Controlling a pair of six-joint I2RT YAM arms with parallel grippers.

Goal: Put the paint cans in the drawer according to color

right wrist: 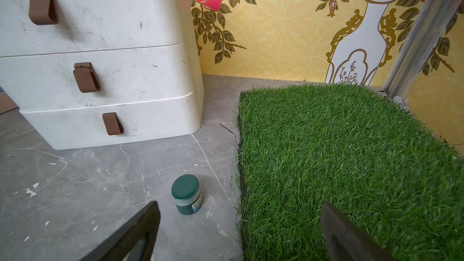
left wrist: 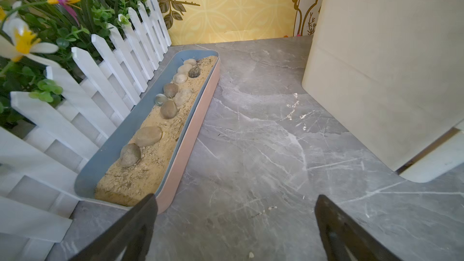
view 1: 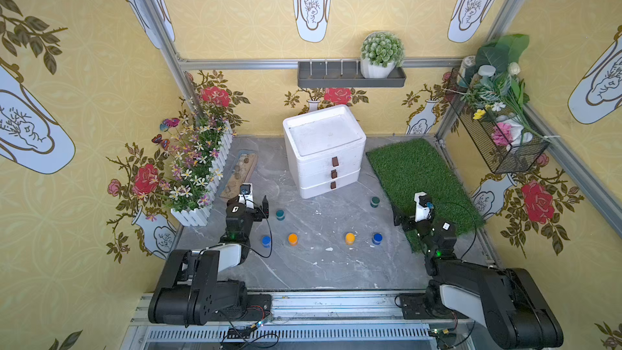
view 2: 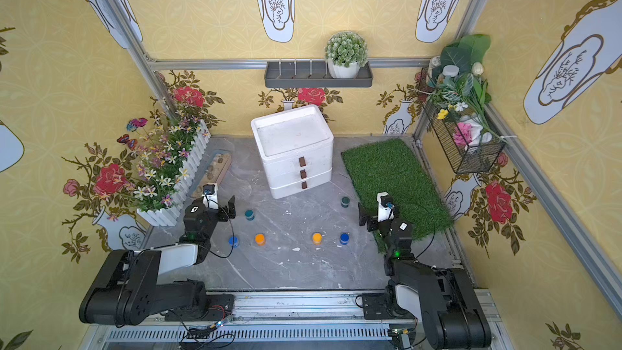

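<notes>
The white drawer unit [view 1: 317, 167] stands at the back middle, its three drawers closed, each with a brown tab. A teal can [view 1: 280, 214] and a light blue can [view 1: 265, 241] lie near my left gripper [view 1: 257, 206], which is open and empty. Two orange cans, one left [view 1: 293, 238] and one right [view 1: 350, 238], sit mid-table. Right of them is a dark blue can [view 1: 377, 238]. A dark green can [right wrist: 186, 194] stands upright between the drawers and my right gripper. That gripper is open with nothing between its fingers, over the grass mat's left edge.
A green grass mat [view 1: 421, 181] covers the right side. On the left are a sand tray with stones [left wrist: 159, 135] and a white-fenced flower planter [view 1: 201, 188]. The grey table [view 1: 317, 265] is bare in front of the cans.
</notes>
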